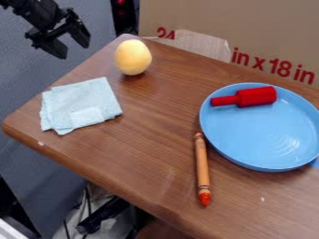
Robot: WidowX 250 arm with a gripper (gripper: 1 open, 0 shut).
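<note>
My black gripper hangs at the upper left, off the table's edge, its fingers apart with nothing between them. A light blue folded cloth lies on the left of the wooden table. A yellow egg-shaped object stands near the back edge. On the right a blue plate holds a red rolling-pin-like object. An orange crayon with a red tip lies beside the plate.
A large cardboard box stands along the back. The middle and front of the table are clear. Grey floor shows beyond the left edge, with some cables and dark fittings below.
</note>
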